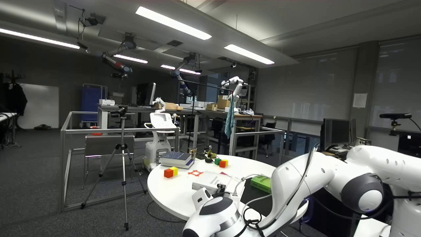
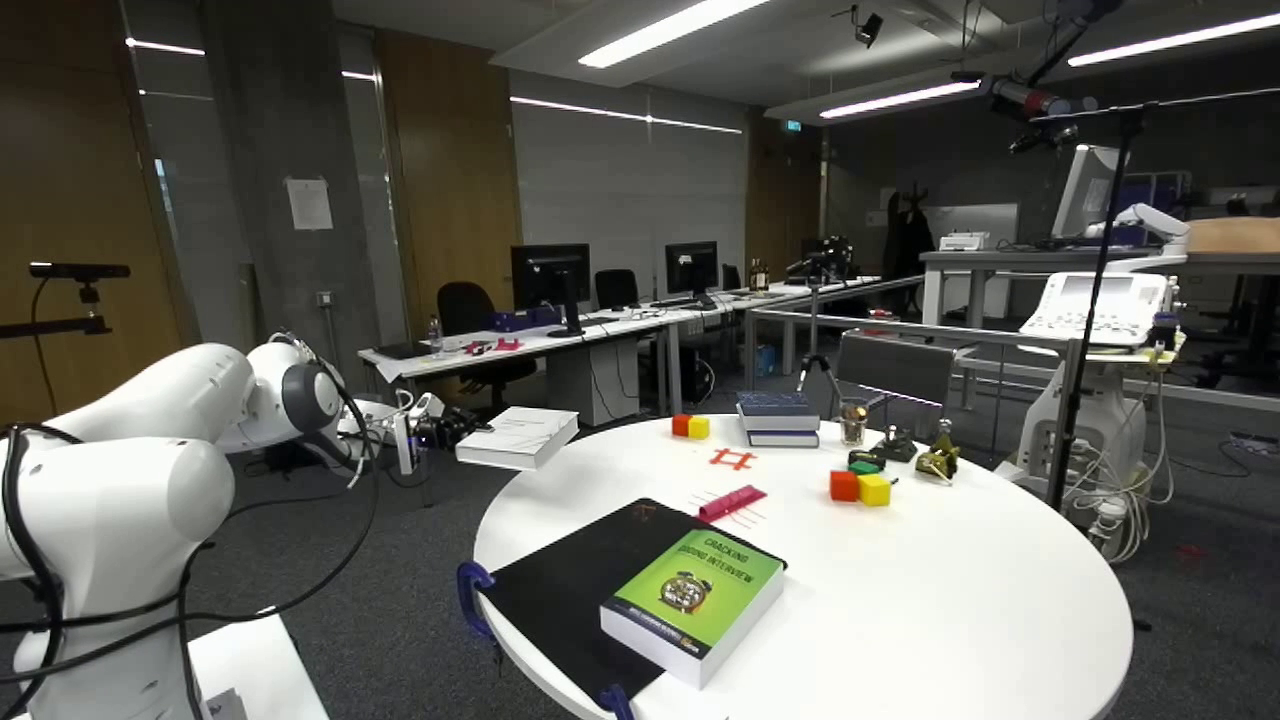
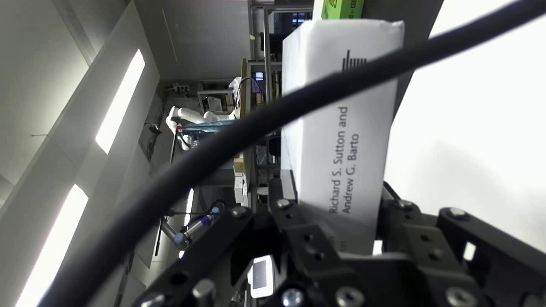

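Observation:
A thick white book (image 2: 518, 437) is held level above the left edge of the round table, clear of its surface. My gripper is shut on it, one finger on each cover; the spine with the names Sutton and Barto faces the wrist camera. In exterior view 1 this white book (image 1: 207, 182) appears over the near part of the table, with the gripper (image 1: 219, 191) at its near side. A green book (image 2: 699, 588) lies flat, partly on a black mat (image 2: 564, 578) on the table.
Two stacked dark books (image 2: 777, 420), red and yellow blocks (image 2: 690, 426), more blocks (image 2: 860, 486), a magenta piece (image 2: 731, 503) and small items stand on the round table (image 2: 960, 600). Its right side is mostly bare. A blue clamp (image 2: 474, 598) grips the table edge. A black cable (image 3: 286, 110) crosses the wrist view.

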